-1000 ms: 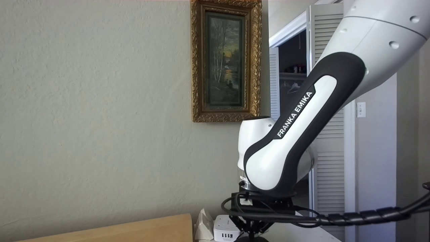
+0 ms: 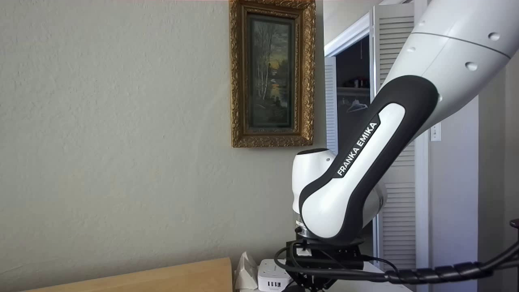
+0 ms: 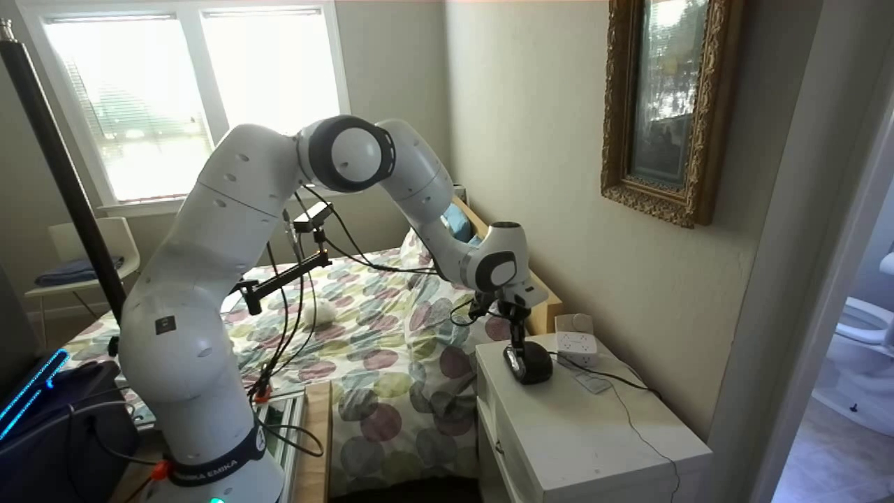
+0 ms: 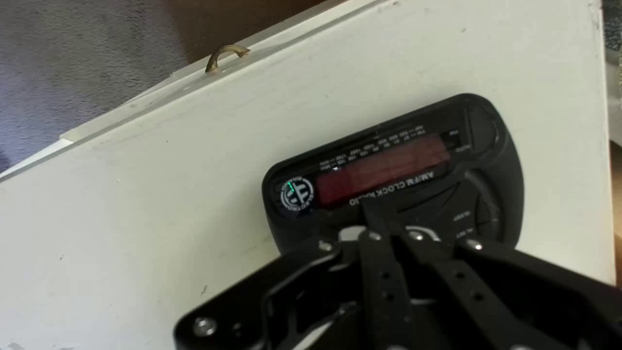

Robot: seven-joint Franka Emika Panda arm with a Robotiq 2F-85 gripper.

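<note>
A black AM/FM clock radio [image 4: 402, 169] with a reddish display lies on top of the white dresser [image 4: 146, 221] in the wrist view. My gripper is shut over the radio's control face, and no object shows between its fingers. Whether the tips touch the radio's surface or a button is hidden from this angle. In exterior view 2 the gripper [image 3: 517, 339] points straight down at the clock radio [image 3: 529, 365], near the dresser's edge by the bed. Exterior view 1 shows the arm, but the fingertips fall too low to be seen.
Behind the radio, a white power strip [image 3: 576, 345] stands by the wall, with a dark cable [image 3: 616, 376] running across the dresser top. The wooden headboard [image 3: 546, 310] and the bed [image 3: 394, 377] lie alongside. Much of the dresser's near part is bare.
The arm and hand have come down and shifted slightly to the right in exterior view 1. The fingers, partly visible before, now sit lower. The picture and power strip have stayed put.
</note>
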